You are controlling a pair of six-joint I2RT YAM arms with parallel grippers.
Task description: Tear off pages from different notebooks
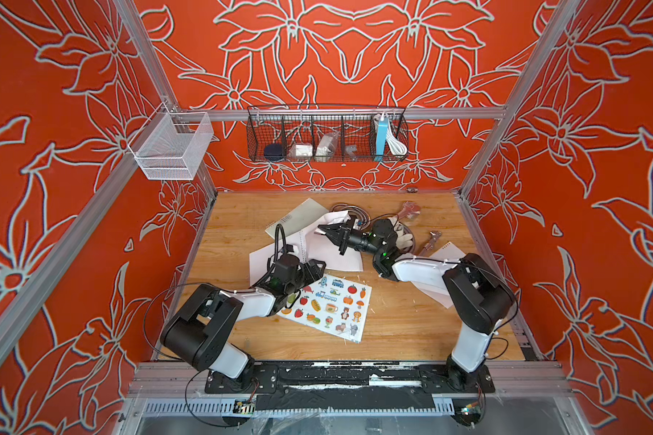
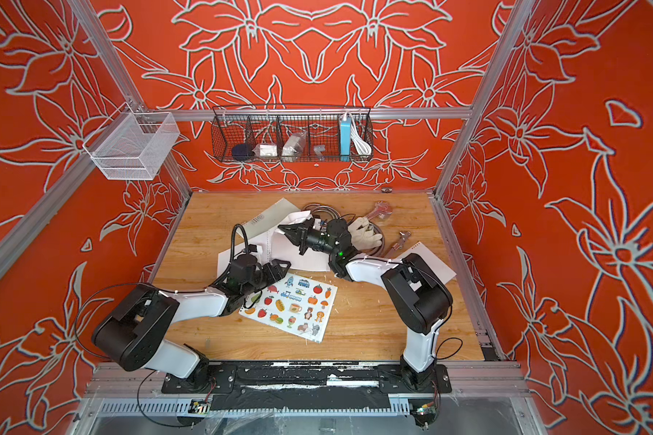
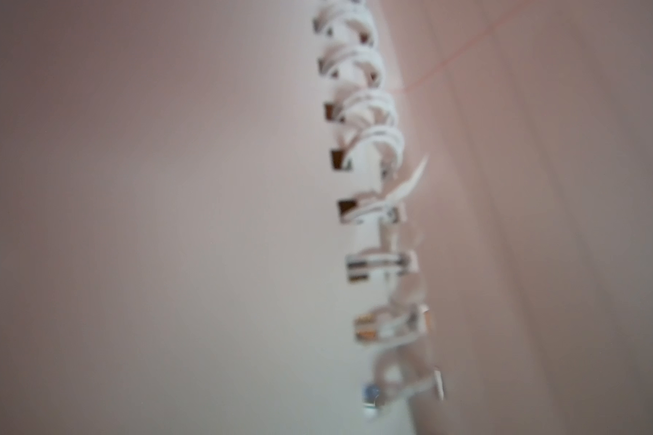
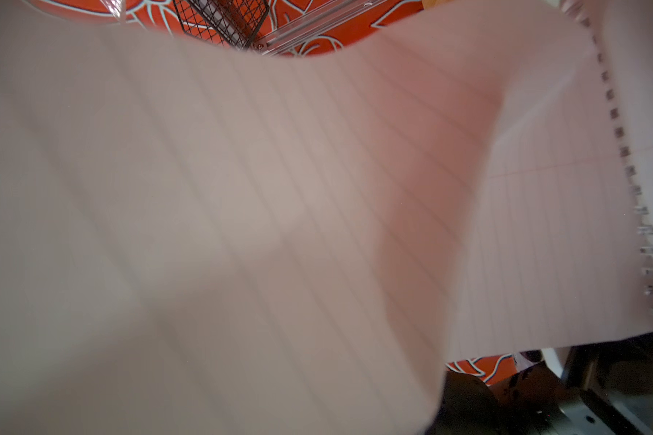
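Observation:
A spiral notebook with lined pinkish pages lies open at mid-table. Its white coil runs down the left wrist view, close up, with a small torn strip at the rings. My left gripper is low over the notebook's lower part; its fingertips are outside the wrist view. My right gripper is shut at the upper part of the right page. A raised, bent lined page fills much of the right wrist view and hides the fingers, apparently caught in them.
A sticker sheet lies in front, a grey notebook behind, another notebook at the right. Gloves, cables and small items lie behind the right arm. Wire baskets hang on the walls. Bare wood shows at both front corners.

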